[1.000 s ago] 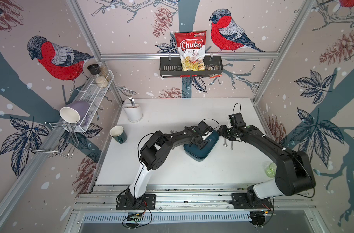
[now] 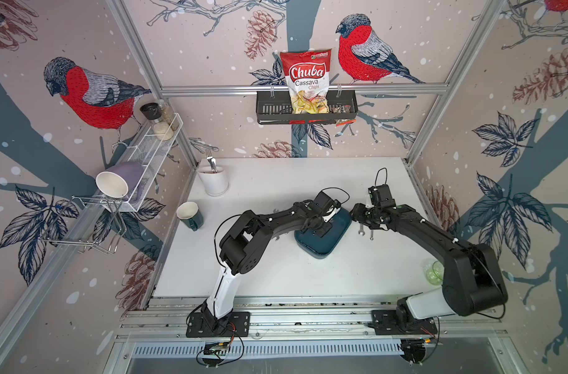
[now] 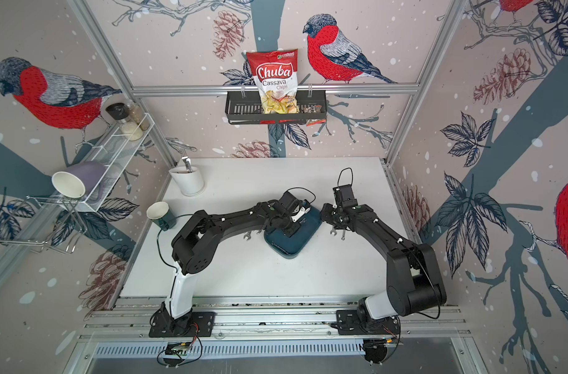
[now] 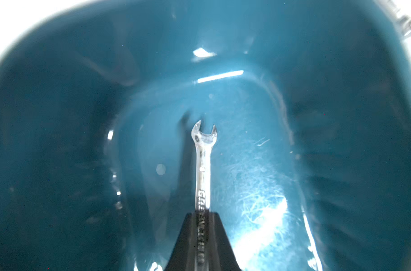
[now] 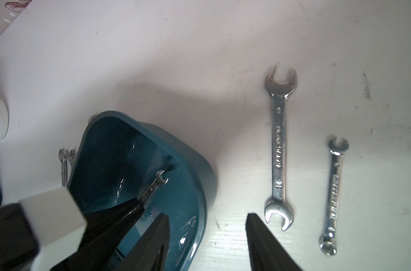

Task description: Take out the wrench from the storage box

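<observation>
A blue storage box [image 2: 319,249] sits mid-table with a silver wrench [image 4: 203,167] inside. My left gripper is down in the box, shut over the wrench's lower part; it grips the wrench. In the right wrist view the wrench [image 5: 151,189] is held between the left fingertips, sticking out past them. My right gripper stands open above the box's right rim and the table beside it, nothing seen between its fingers.
Two wrenches [image 5: 278,149] [image 5: 334,194] lie right of the box, and more [image 5: 63,164] lie left of it. A mug [image 2: 189,217] and a white cutlery holder [image 2: 212,182] stand at the left. The back of the table is clear.
My left arm has shifted very slightly over the box. The right arm has moved slightly, its top a little lower. The box looks unmoved.
</observation>
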